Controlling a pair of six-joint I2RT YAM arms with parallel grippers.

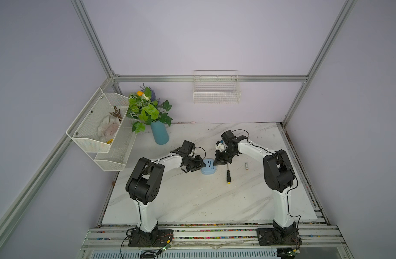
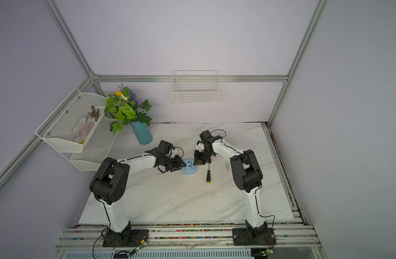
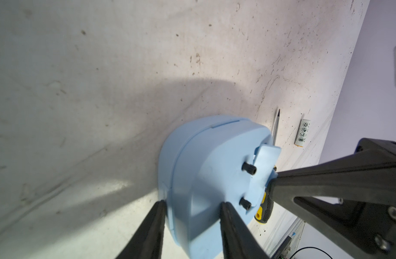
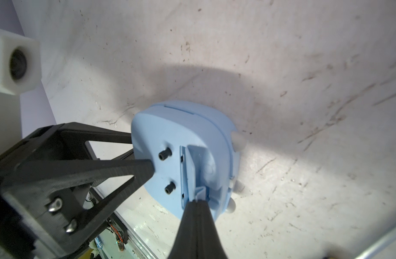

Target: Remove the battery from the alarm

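Note:
The light blue alarm (image 1: 208,171) stands between my grippers in the middle of the table. In the left wrist view, my left gripper is part open around the alarm's (image 3: 206,181) rounded end; whether it grips firmly I cannot tell. In the right wrist view, my right gripper is shut, its tips at an open compartment with a raised flap (image 4: 190,172); no battery shows inside. A small white cylindrical battery (image 3: 302,131) lies apart on the table to the right.
A screwdriver (image 1: 228,176) lies just right of the alarm. A teal vase (image 1: 159,133) with plants stands at back left, beside a white mesh shelf (image 1: 90,142). The front of the table is clear.

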